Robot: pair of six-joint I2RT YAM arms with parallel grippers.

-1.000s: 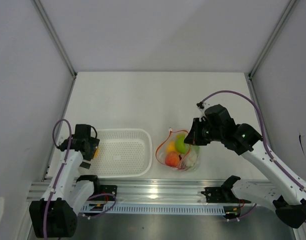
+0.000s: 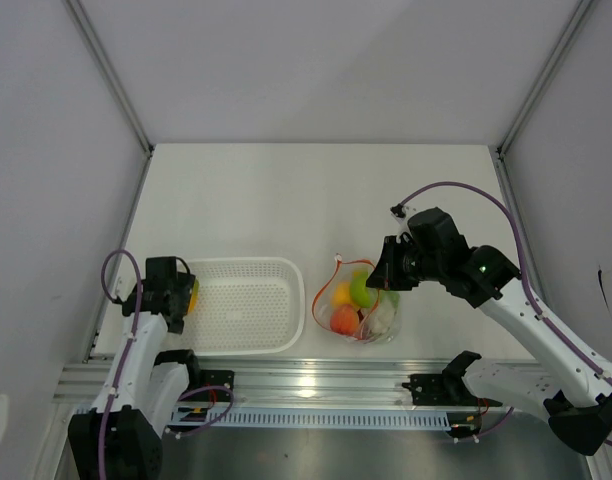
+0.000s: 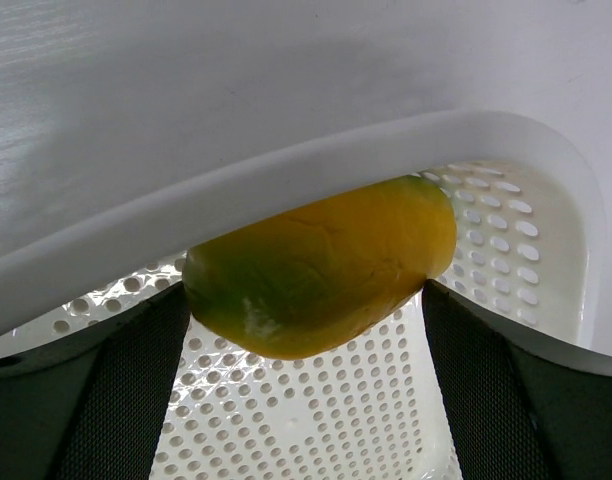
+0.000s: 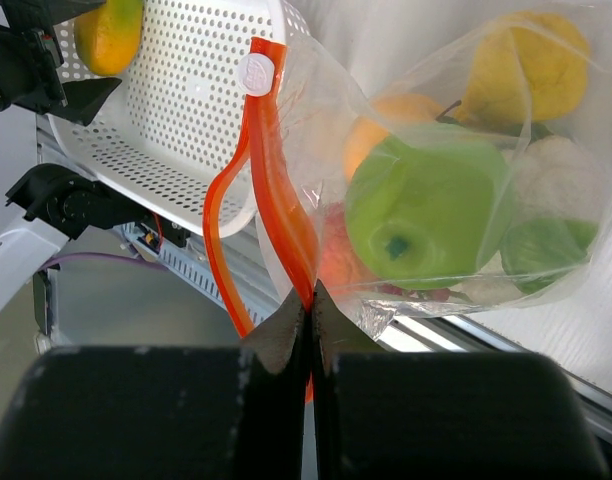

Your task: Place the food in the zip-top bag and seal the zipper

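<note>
A yellow-green mango-like fruit (image 3: 316, 270) lies against the wall of the white perforated basket (image 2: 241, 310). My left gripper is open around it, fingertips at its near side. The clear zip bag (image 2: 356, 320) holds several fruits, including a green apple (image 4: 416, 210), a yellow fruit (image 4: 521, 70) and orange ones. My right gripper is shut on the bag's orange zipper edge, holding the bag upright; the bag's mouth hangs beside the fingers.
The back of the white table (image 2: 306, 190) is clear. A metal rail runs along the front edge, and walls enclose both sides.
My left gripper has shifted slightly toward the front of the table over the basket's left end. The right arm and bag look almost unchanged.
</note>
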